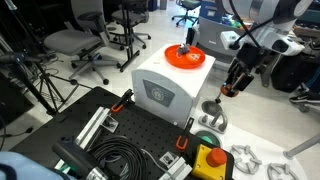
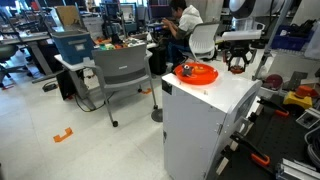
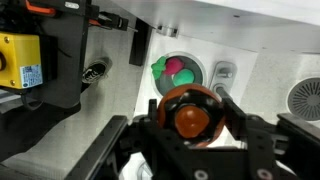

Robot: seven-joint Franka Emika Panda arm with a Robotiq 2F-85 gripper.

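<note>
A round reddish-brown object [image 3: 190, 122], like a small cup or pot with an orange middle, sits between the fingers of my gripper in the wrist view. My gripper is shut on it. In exterior view 1 the gripper [image 1: 231, 86] holds the object [image 1: 229, 91] in the air, right of the white cabinet [image 1: 165, 88]. Exterior view 2 shows the gripper [image 2: 238, 66] beyond the cabinet's far end. Below the held object, the wrist view shows a grey round dish [image 3: 160, 92] with green and pinkish-red pieces in it; the object partly covers the dish.
A red plate [image 1: 185, 56] with small items lies on the cabinet. Burner-like rings [image 1: 246, 158] lie on the white surface at right. Near them stands a yellow box [image 1: 211, 163] with a red button. Coiled black cable [image 1: 118, 158] fills the dark bench's front.
</note>
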